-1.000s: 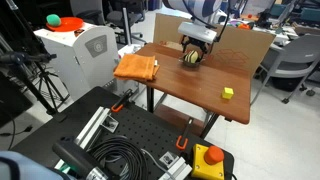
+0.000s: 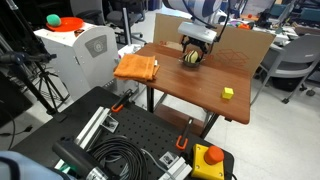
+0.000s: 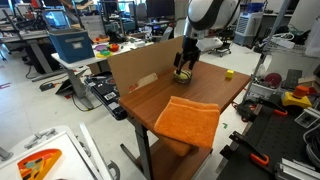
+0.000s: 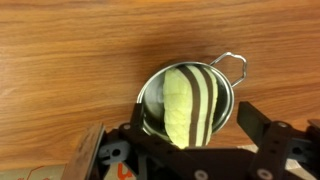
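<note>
A small metal pot (image 4: 150, 98) with a wire handle sits on the wooden table. In it lies a yellow, brown-striped soft thing (image 4: 178, 100). My gripper is open over the pot, its dark fingers well apart on either side in the wrist view. Nothing is seen gripped between them. From the first exterior view, the gripper (image 2: 192, 49) is at the table's far side, just above the striped thing (image 2: 192, 58). The second exterior view also shows the pot (image 3: 182, 76) under the gripper; the exact height gap is hard to tell.
An orange cloth (image 2: 137, 67) drapes over the table's left end. A small yellow block (image 2: 227, 93) rests near the right edge. Behind the pot stands a brown upright panel (image 3: 150, 63). Much of the wooden tabletop (image 2: 190, 84) in front of the pot is bare.
</note>
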